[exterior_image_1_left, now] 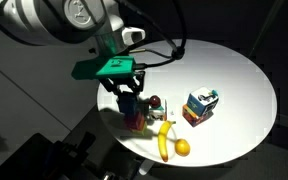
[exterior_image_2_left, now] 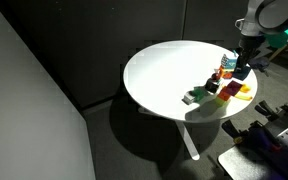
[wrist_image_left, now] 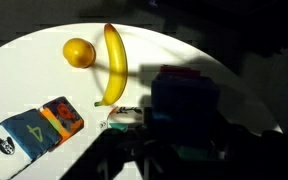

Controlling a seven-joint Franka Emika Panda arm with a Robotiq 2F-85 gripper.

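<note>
A dark blue block (exterior_image_1_left: 129,103) sits between the fingers of my gripper (exterior_image_1_left: 127,92), which is shut on it. In the wrist view the blue block (wrist_image_left: 184,98) fills the space before the fingers and hides most of what lies below. Just beneath it in exterior view 1 are red and yellow blocks (exterior_image_1_left: 137,123); a red block (exterior_image_2_left: 234,88) also shows under the gripper (exterior_image_2_left: 243,72) in exterior view 2. Whether the blue block touches them I cannot tell.
A banana (exterior_image_1_left: 164,141) and an orange (exterior_image_1_left: 182,147) lie by the table's near edge. Printed cubes (exterior_image_1_left: 200,105) stand farther right. Close to the gripper is a small block with a dark red ball (exterior_image_1_left: 155,102). The white table's (exterior_image_2_left: 174,60) far part is clear.
</note>
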